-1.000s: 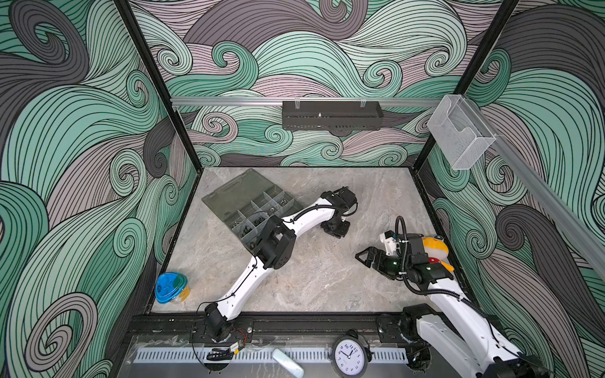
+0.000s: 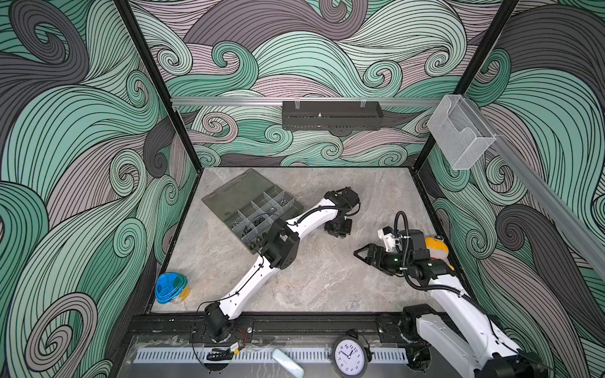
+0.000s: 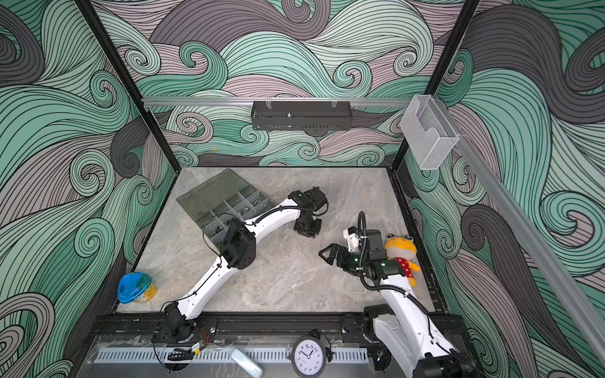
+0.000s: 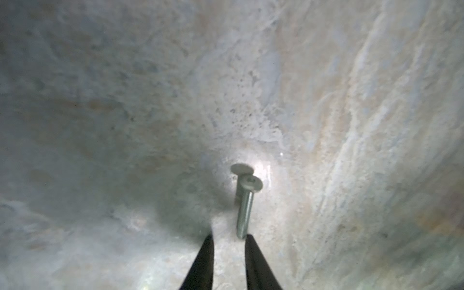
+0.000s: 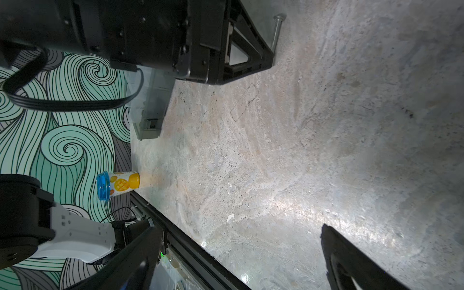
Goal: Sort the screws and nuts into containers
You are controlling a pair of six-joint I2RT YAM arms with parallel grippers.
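A single silver screw (image 4: 245, 212) lies on the grey table in the left wrist view, its flat head pointing away from my left gripper. That gripper is open; its right fingertip is at the screw's shank end in the picture, and nothing is held. The same screw (image 5: 277, 32) shows in the right wrist view beside the left gripper's finger. The divided organizer box (image 2: 252, 217), lid laid back, stands left of the left arm with small hardware in several compartments. My right gripper is open and empty, out over bare table at the right.
A blue-lidded jar (image 2: 170, 287) stands at the front left corner. Behind the right arm sits a yellow and red plush toy (image 3: 402, 255). The left arm passes over the box's near corner. Table between the two grippers and at the back right is clear.
The left gripper has shifted slightly right. The right arm has moved slightly left.
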